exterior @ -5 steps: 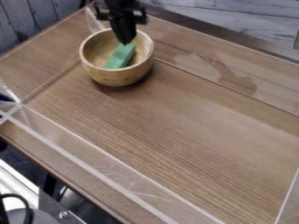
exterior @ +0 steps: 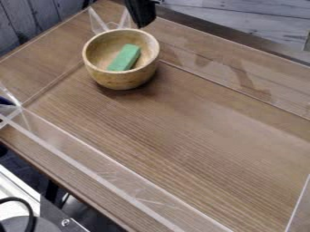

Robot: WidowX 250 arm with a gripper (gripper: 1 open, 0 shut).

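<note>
A round tan wooden bowl (exterior: 120,78) sits on the wooden table at the upper left, with a green rectangular block (exterior: 125,56) lying inside it. My dark gripper (exterior: 144,21) is at the top edge of the view, above and behind the bowl and apart from it, mostly cut off by the frame. Its fingertips are too dark and small to tell whether they are open or shut.
The wooden table (exterior: 194,145) is clear to the right and in front of the bowl. Clear plastic strips run along its near-left edge and behind the bowl. A grey-white plank wall stands at the back.
My gripper has risen up and back from over the bowl, where it was close above the green block. The bowl and block remain about where they were.
</note>
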